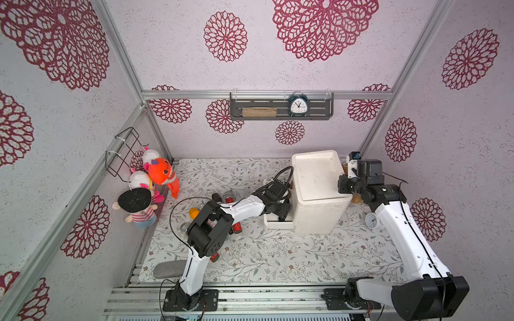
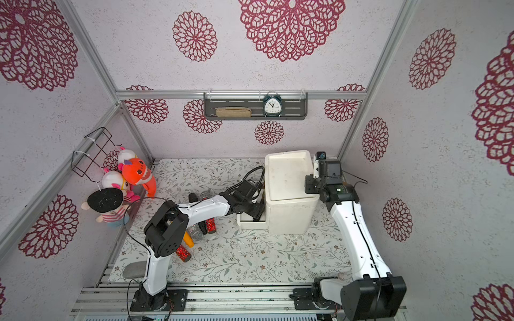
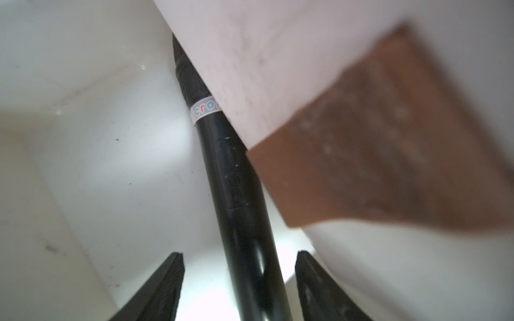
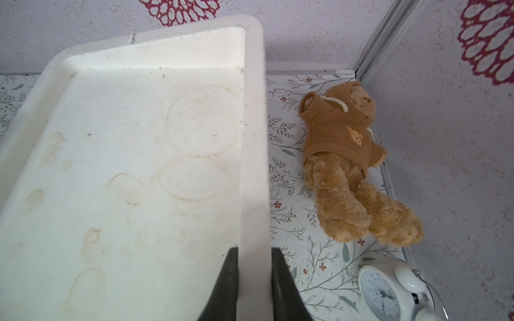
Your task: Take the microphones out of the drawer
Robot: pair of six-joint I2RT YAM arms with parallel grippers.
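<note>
The white drawer unit stands right of centre, its drawer pulled out to the left. The black microphone lies inside the drawer, partly hidden by an overhanging edge. My left gripper is down in the drawer, part open, one finger either side of the microphone's barrel, apart from it in the left wrist view. My right gripper is shut on the right rim of the unit's top.
A teddy bear and white clock lie right of the unit. Several bottles and objects lie left of the drawer. Plush toys hang on the left wall. The front table area is mostly clear.
</note>
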